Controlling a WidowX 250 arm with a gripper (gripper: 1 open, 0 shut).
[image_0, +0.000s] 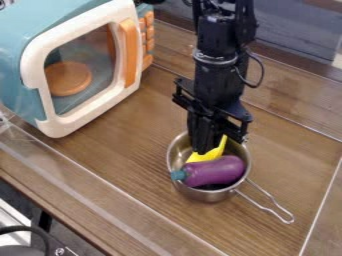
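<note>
A steel pot (202, 194) with a long wire handle sits on the wooden table, holding a purple eggplant (211, 172) in front and a yellow object (206, 155) behind it. My black gripper (206, 147) points down at the back of the pot, its tips at the yellow object. The fingers look close together; whether anything is between them is hard to make out.
A toy microwave (48, 60) in light blue and white, with an orange disc inside, stands at the upper left. Bare wood (107, 155) lies left of the pot. A wall runs along the back; the table's edge is at lower left.
</note>
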